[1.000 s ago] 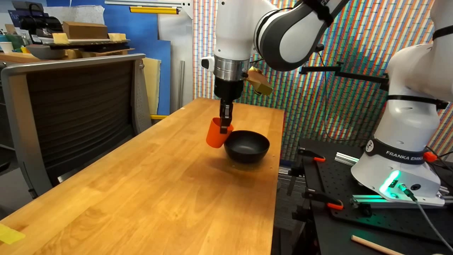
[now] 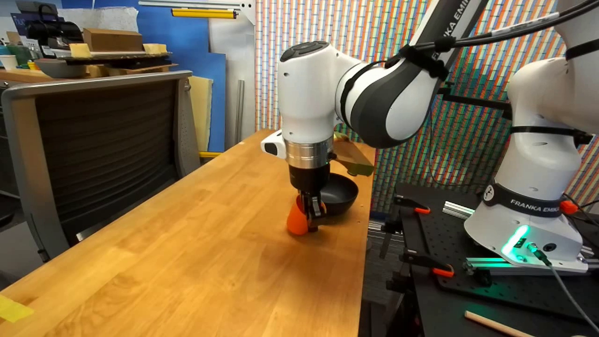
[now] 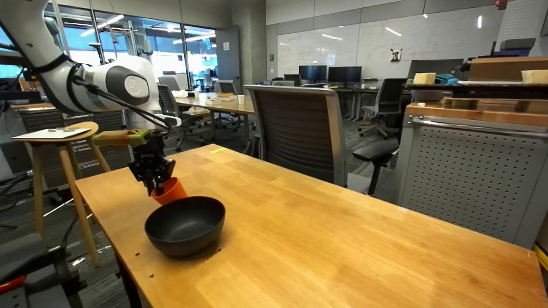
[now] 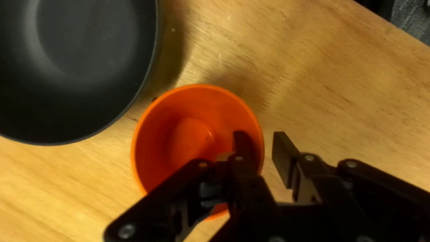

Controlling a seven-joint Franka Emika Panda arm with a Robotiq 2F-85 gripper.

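An orange cup (image 4: 193, 141) is down at the tabletop beside a black bowl (image 4: 86, 44), with a narrow strip of wood showing between them. In exterior view 2 the cup (image 3: 172, 191) looks slightly tilted, partly behind the bowl (image 3: 186, 226). My gripper straddles the cup's rim, one finger inside and the other outside. Its fingers stand part open, with space between the outer finger and the cup wall. Nothing shows inside the bowl, nor in the visible part of the cup. In exterior view 1, my gripper (image 2: 314, 213) covers part of the cup (image 2: 297, 219).
The wooden table (image 2: 224, 252) is clear over most of its surface. Its edge runs close past the bowl on the robot's side. An office chair (image 2: 106, 129) stands along the opposite side.
The arm has come down with the cup, which moved from hanging tilted beside the bowl to the tabletop, nearer the exterior view 1 camera. The fingers now stand apart from the cup wall.
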